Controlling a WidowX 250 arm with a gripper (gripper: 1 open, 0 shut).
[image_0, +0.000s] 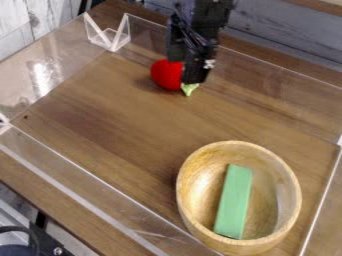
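Note:
My black gripper (190, 62) hangs over the back middle of the table, its body turned so the fingers overlap in this view, just above and partly in front of a red object (166, 74) with a green tip (190, 88), perhaps a toy vegetable. The overlap hides how far apart the fingers stand and whether they touch it. At the lower right a wooden bowl (201, 180) holds a green block (233, 200).
The wooden table (107, 130) is clear in the middle and at the left. Clear plastic walls line its edges, with a clear bracket (110, 35) at the back left.

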